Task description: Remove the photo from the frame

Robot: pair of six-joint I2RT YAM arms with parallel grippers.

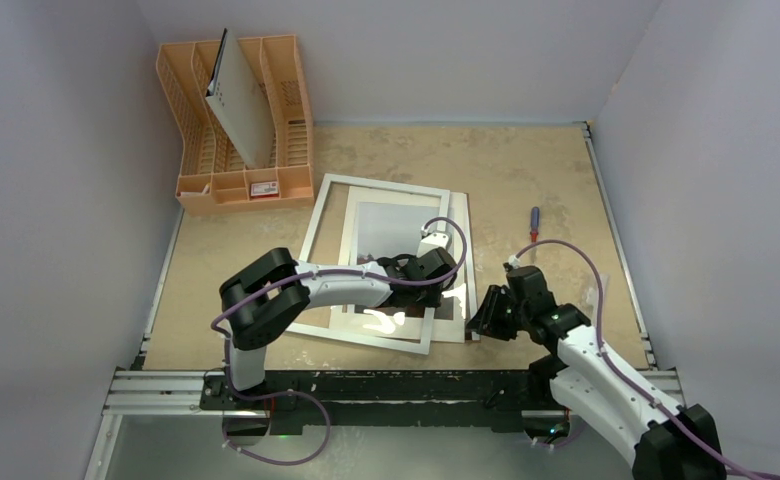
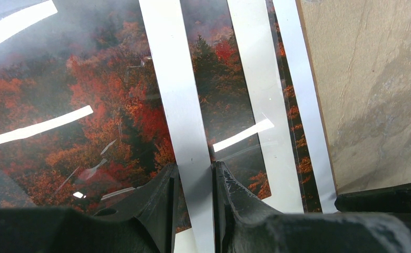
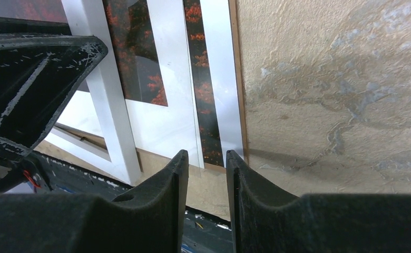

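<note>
A white frame (image 1: 315,220) lies over a matted photo of red autumn trees (image 2: 87,137), with a glossy sheet over it and a second strip of photo showing at the right edge beside a white board (image 3: 219,63). My left gripper sits over the frame's right bar, a finger on either side of it; whether it grips is unclear. My right gripper is part open at the lower end of the narrow photo strip and white edge, low near the board's front corner, with nothing clearly held.
An orange organiser (image 1: 196,140) holding a white folder stands at the back left. A screwdriver (image 1: 534,220) lies on the right of the board. The back right of the table (image 1: 496,160) is clear.
</note>
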